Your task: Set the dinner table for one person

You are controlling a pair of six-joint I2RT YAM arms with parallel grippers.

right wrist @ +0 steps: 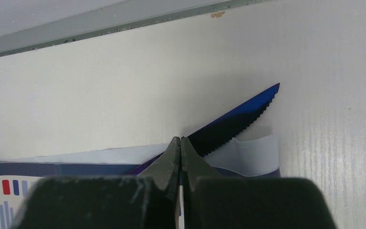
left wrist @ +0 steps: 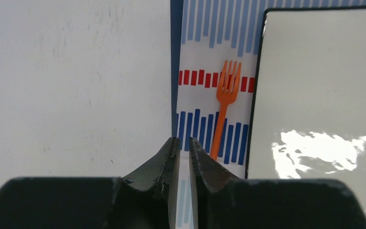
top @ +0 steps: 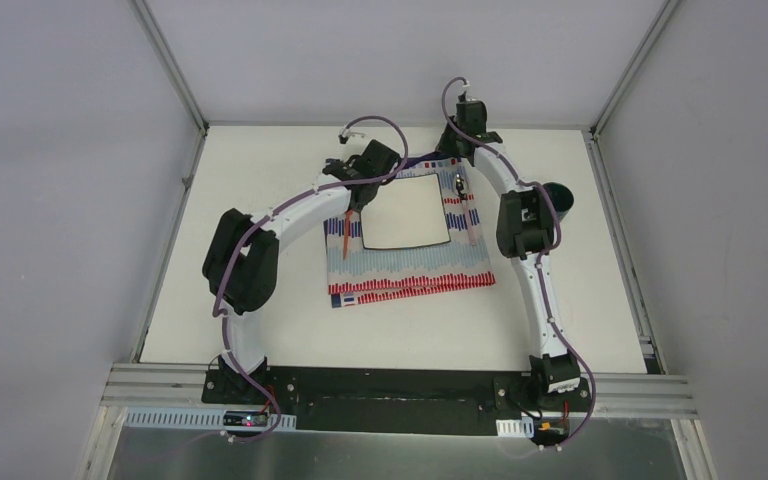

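Observation:
A square white plate [top: 403, 215] with dark rim lies on the striped mat [top: 410, 265]. An orange fork [left wrist: 225, 99] lies left of it; a pale utensil [top: 468, 225] lies right. A blue serrated knife [right wrist: 240, 114] lies diagonally across the mat's far edge. My left gripper hangs above the mat's left part beside the fork, slightly open, with nothing visible between its fingers. My right gripper is shut over the knife, which lies beneath its fingertips; whether it touches the knife is unclear.
A dark green cup [top: 557, 203] stands to the right of the mat, close to the right arm. Bare table [top: 170, 330] is free at left and in front. Walls border the sides and back.

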